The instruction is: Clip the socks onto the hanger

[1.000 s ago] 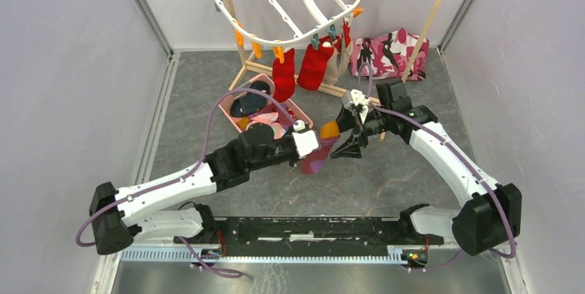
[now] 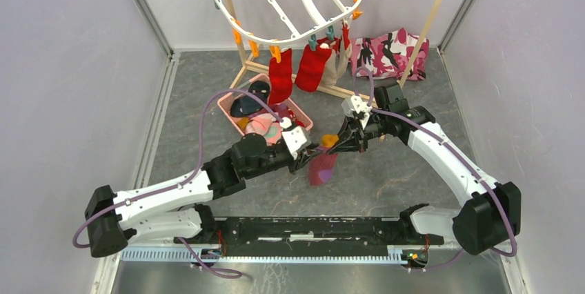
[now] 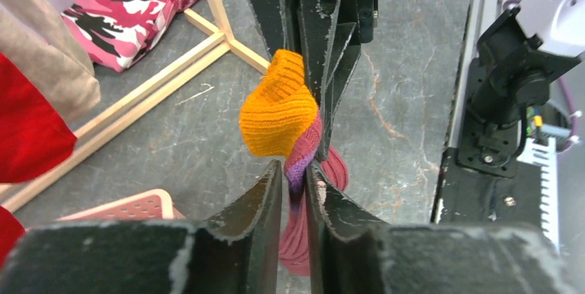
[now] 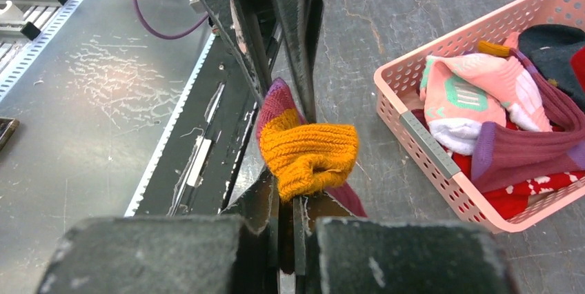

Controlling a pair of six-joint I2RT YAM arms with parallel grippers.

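Note:
The maroon knitted sock (image 2: 321,168), with an orange cuff (image 4: 310,149) and purple patches, hangs down between both grippers over the floor. My right gripper is shut on the sock's orange cuff. From the opposite side comes my left gripper, part open, with a narrow strip of the sock showing in the gap between its fingertips. How firmly the left fingers touch the fabric cannot be told. White hanger (image 2: 298,35) stands at the back, with orange and dark green clips around its rim; red socks (image 2: 281,76) hang from it.
Behind the left arm, a pink basket (image 4: 448,183) holds several more socks. A wooden frame (image 3: 131,121) stands on the floor below the hanger. Against the back wall lies a pink camouflage cloth (image 2: 390,56). The floor right of the sock is clear.
The right gripper has closed on the sock at its cuff, and the cuff has bunched up. The left gripper has opened partly and shifted; the hanging socks and hanger sway slightly.

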